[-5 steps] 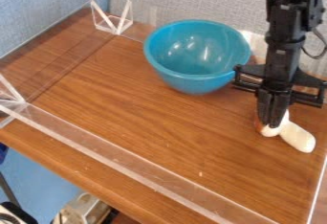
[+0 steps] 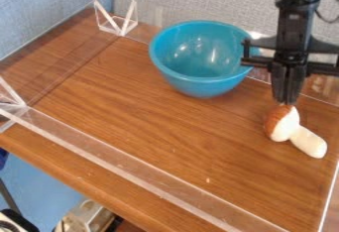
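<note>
My black gripper (image 2: 287,99) hangs just above a toy mushroom with an orange cap (image 2: 281,119) and a white stem (image 2: 307,142), lying on its side at the right of the wooden table (image 2: 159,157). The fingertips look shut, with nothing seen between them. A teal bowl (image 2: 199,58) sits at the back middle, just left of my gripper.
Clear plastic edging runs along the table's sides, with white corner pieces (image 2: 117,18) at the back left. A textured grey wall stands behind. The middle and front left of the tabletop are clear.
My gripper has risen from over the mushroom, uncovering its orange cap. The mushroom remains on the table, and the bowl has not moved.
</note>
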